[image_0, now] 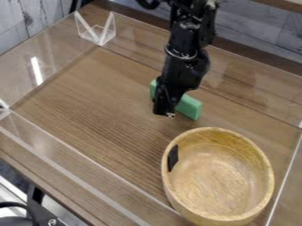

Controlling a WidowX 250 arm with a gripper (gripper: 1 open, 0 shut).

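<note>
My black gripper (164,104) is low over the middle of the wooden surface, just in front of and partly over a green object (184,107), hiding part of it. The green object shows on both sides of the gripper. Whether the fingers are shut or hold anything is hard to see at this size.
A large tan bowl (218,207) with a black mark on its rim sits at the front right. A clear plastic V-shaped item (94,31) stands at the back left. The front left of the wooden surface (88,119) is clear.
</note>
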